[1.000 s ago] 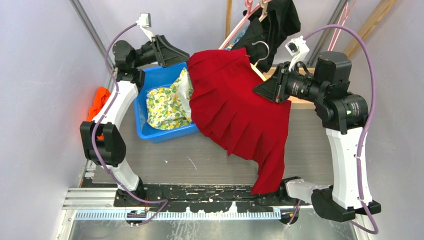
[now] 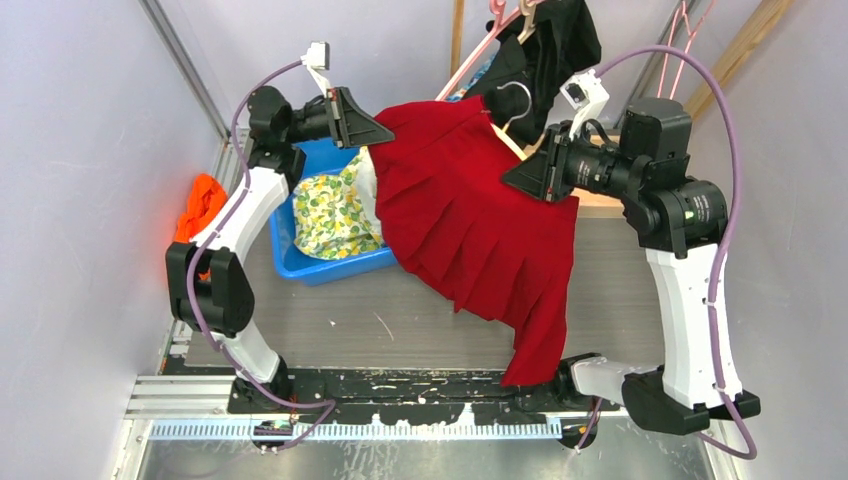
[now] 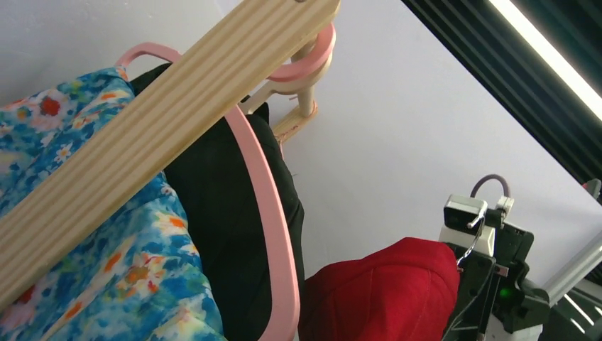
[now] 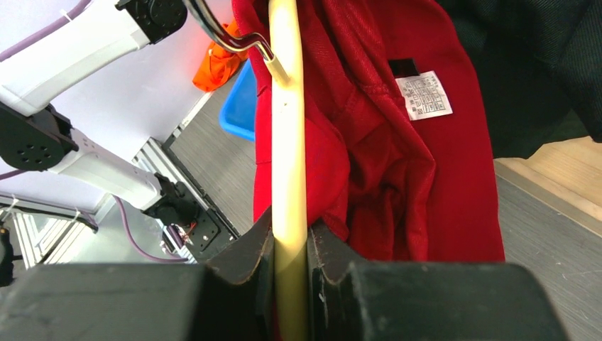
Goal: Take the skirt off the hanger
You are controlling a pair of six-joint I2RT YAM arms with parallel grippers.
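The red pleated skirt [image 2: 470, 230] hangs on a pale wooden hanger [image 4: 287, 142] with a metal hook [image 4: 234, 42]. In the right wrist view that hanger's bar runs down between the fingers of my right gripper [image 2: 525, 180], which is shut on it. The skirt's waistband folds and white label [image 4: 426, 96] show beside the bar. My left gripper [image 2: 368, 130] is at the skirt's upper left corner in the top view; whether it is open or touching the cloth is unclear. Its fingers are out of sight in the left wrist view.
A blue basin [image 2: 300, 260] with lemon-print cloth sits below left. An orange cloth [image 2: 200, 205] lies by the left wall. Behind are pink hangers [image 3: 270, 213], dark clothing [image 2: 560, 50] and floral fabric [image 3: 142, 270] on the rack.
My left gripper moved slightly toward the skirt's corner over the last second. The right gripper and skirt shifted very slightly left.
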